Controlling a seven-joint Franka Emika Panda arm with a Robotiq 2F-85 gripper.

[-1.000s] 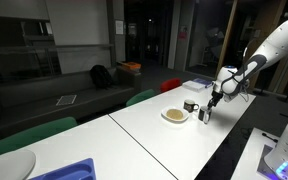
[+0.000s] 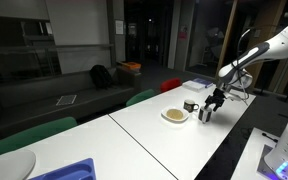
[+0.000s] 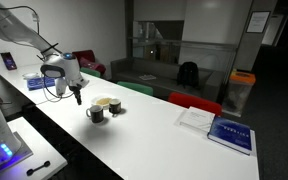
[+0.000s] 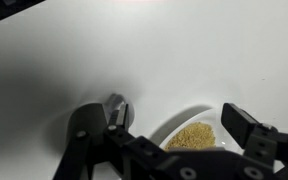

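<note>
My gripper stands open in the wrist view, with bare white table visible between its fingers. Near its left finger is a dark mug (image 4: 84, 118), partly covered by the gripper, with a grey part that looks like its handle (image 4: 117, 106). A white plate (image 4: 220, 121) bearing something golden and grainy lies under the right side. In the second exterior view, a dark mug (image 3: 96, 114) and another mug (image 3: 115, 106) stand upright close to the plate (image 3: 107, 99). The gripper (image 2: 221, 99) is beside the mugs in the first exterior view; contact cannot be made out.
A blue tray (image 2: 66, 174) and a white round dish (image 2: 9, 164) lie at the table's far end from the arm. A white book (image 3: 196, 118) and a blue book (image 3: 230, 134) rest at the opposite end, near the red chair. Between these and the mugs the table is clear.
The arm has swung and its upper part now leans further right in the first exterior view. The gripper has shifted slightly and looks tilted differently. Mugs and plate look unmoved.
</note>
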